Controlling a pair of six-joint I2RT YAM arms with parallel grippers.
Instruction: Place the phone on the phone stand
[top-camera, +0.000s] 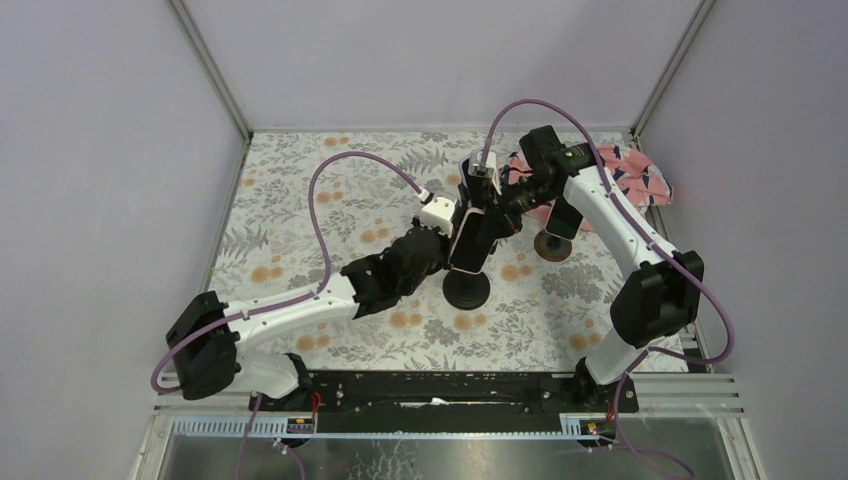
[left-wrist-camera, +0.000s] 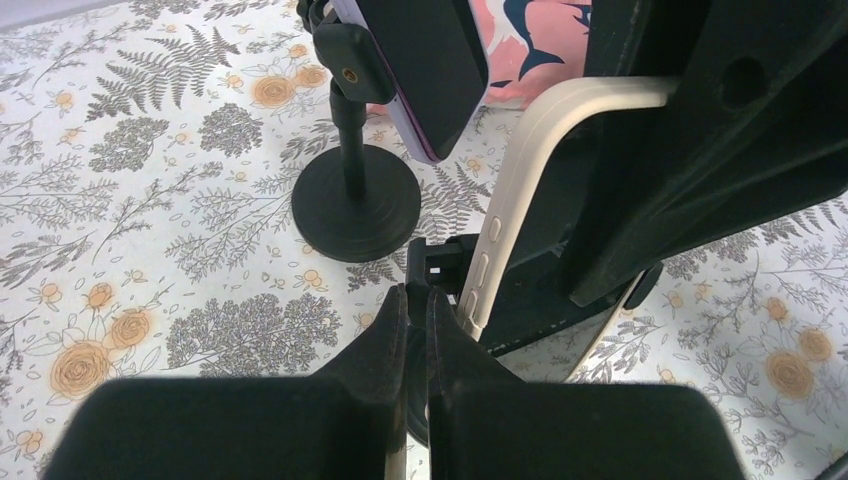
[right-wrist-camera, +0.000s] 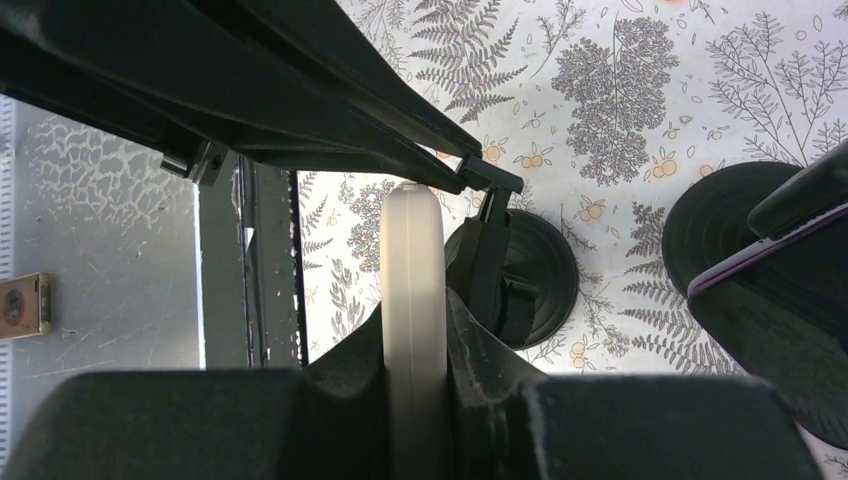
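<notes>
A phone with a pale edge (top-camera: 469, 243) (left-wrist-camera: 506, 208) (right-wrist-camera: 412, 281) is tilted over a black stand (top-camera: 465, 290) (right-wrist-camera: 545, 280), mid-table. My right gripper is shut on the phone from the upper right of the top view. My left gripper (top-camera: 447, 247) is at the phone's left edge beside the stand's holder, its fingertips close together; whether anything is between them I cannot tell.
A second stand (left-wrist-camera: 355, 200) with a purple-edged phone (left-wrist-camera: 425, 70) is just behind. Another phone (top-camera: 563, 218) on a stand is at right, near a pink cloth (top-camera: 640, 180). The table's left side is clear.
</notes>
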